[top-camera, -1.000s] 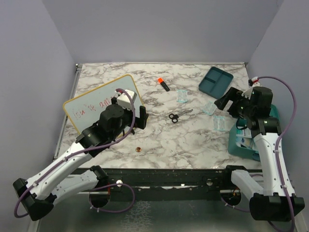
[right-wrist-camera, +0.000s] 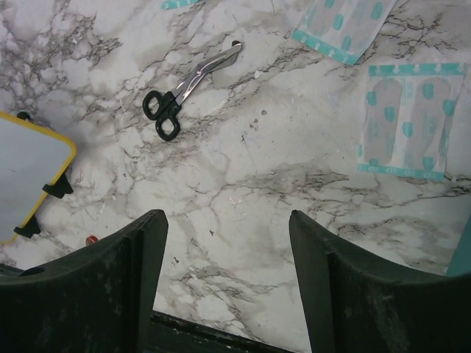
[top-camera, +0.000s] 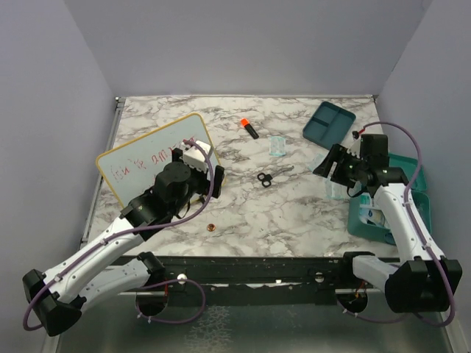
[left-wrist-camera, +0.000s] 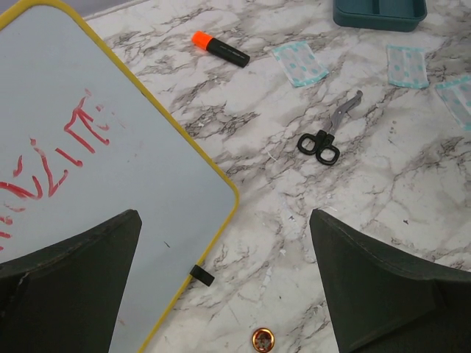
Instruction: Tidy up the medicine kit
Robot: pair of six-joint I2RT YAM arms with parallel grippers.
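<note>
A teal medicine box [top-camera: 364,228] with supplies sits at the right, partly behind the right arm. Bandage packets [right-wrist-camera: 401,121] lie left of it; scissors [left-wrist-camera: 326,140] with black handles and a highlighter [left-wrist-camera: 221,48] lie mid-table. My left gripper hangs open over the whiteboard's right edge, empty between its fingers. My right gripper is over the marble near the bandage packets, fingers apart with nothing between them.
A divided teal tray [top-camera: 328,125] stands at the back right. A whiteboard [top-camera: 140,151] with red writing covers the left. A small round item [left-wrist-camera: 263,340] lies front centre, with clear marble around it.
The right arm has shifted left and slightly toward the front from over the box and packets. The left arm has moved slightly right. The objects look unmoved.
</note>
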